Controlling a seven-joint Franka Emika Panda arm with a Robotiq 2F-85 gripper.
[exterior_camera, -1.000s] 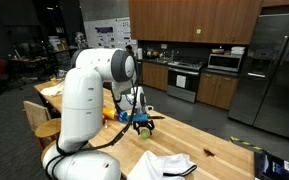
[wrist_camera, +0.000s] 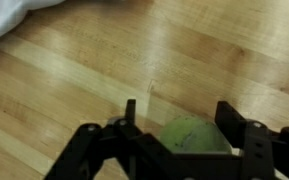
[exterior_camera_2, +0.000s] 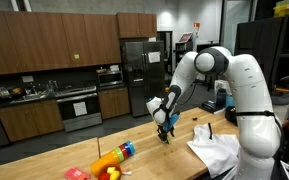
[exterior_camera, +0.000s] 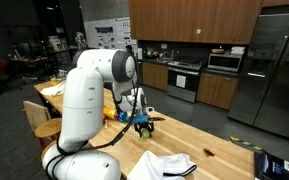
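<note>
A round green object [wrist_camera: 192, 135] sits between the fingers of my gripper in the wrist view. Its lower part is hidden by the gripper body. The fingers stand part open, with a gap showing between the left finger and the green object, while the right finger is close to or against it. From the first exterior view, the gripper [exterior_camera: 144, 125] points down over the green object [exterior_camera: 145, 133] on the wooden table. The second exterior view shows the gripper [exterior_camera_2: 164, 127] low over the table too.
White cloth [exterior_camera: 166, 166] lies near the table's front, with a small dark item [exterior_camera: 208, 152] beyond it. An orange and yellow cylinder [exterior_camera_2: 110, 159] and red items [exterior_camera_2: 77, 173] lie to one side. Bare wood surrounds the green object.
</note>
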